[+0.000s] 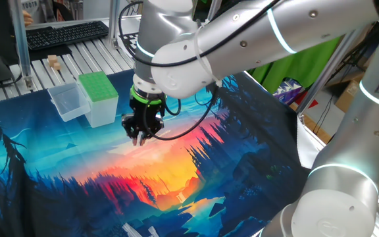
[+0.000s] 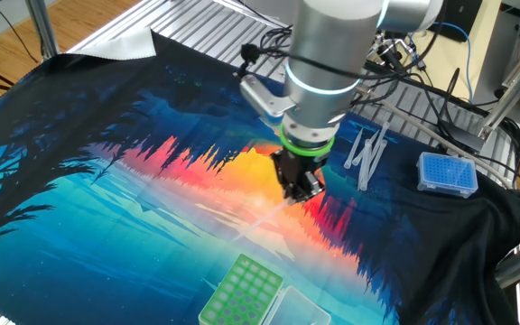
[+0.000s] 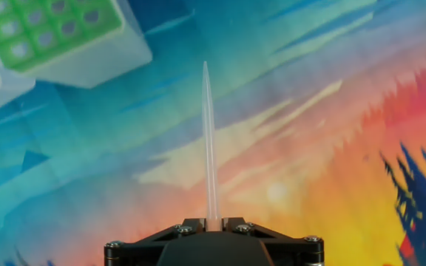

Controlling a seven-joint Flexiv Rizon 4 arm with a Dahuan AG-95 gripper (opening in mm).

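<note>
A slender translucent pipette tip [image 3: 209, 148] stands out from my gripper, which is shut on its wide end. Its pointed end is free and shows against the cloth in the wrist view. In exterior view 2 the gripper [image 2: 292, 199] is above the cloth, and the tip [image 2: 262, 219] slants from it toward the green-topped rack box. That box [image 1: 99, 89] stands to the gripper's left in exterior view 1, a clear gap away. Holes fill the green top [image 3: 63, 28] in the wrist view; some look paler, but what sits in them is unclear.
The rack box's clear open lid [image 1: 69, 103] lies beside it. Several loose pipette tips [image 2: 366, 158] rest on the cloth on the other side of the gripper, near a blue box [image 2: 447, 174]. A keyboard [image 1: 68, 35] is at the back. Open cloth surrounds the gripper.
</note>
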